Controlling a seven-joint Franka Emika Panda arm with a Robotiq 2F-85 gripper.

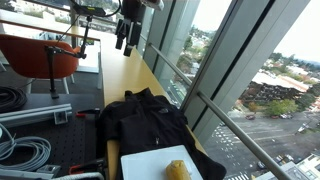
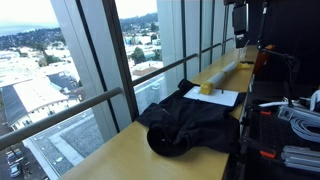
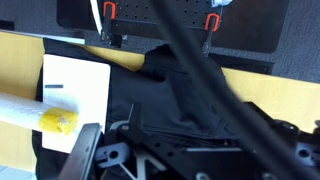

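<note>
A black garment lies spread and rumpled over the wooden table. On it rests a flat white board, lying near one end of the cloth in the wrist view. A yellow piece sits over the board at the end of a white tube; in exterior view 2 the yellow piece also shows on the board. My gripper hangs above the table beyond the garment in exterior view 1. It is open, with nothing seen between its fingers. In the wrist view the cloth lies below it.
Bare wooden table extends beyond the garment, with more free surface at the near end in exterior view 2. Windows and a metal rail border one side. Coiled cables and a dark perforated base occupy the other.
</note>
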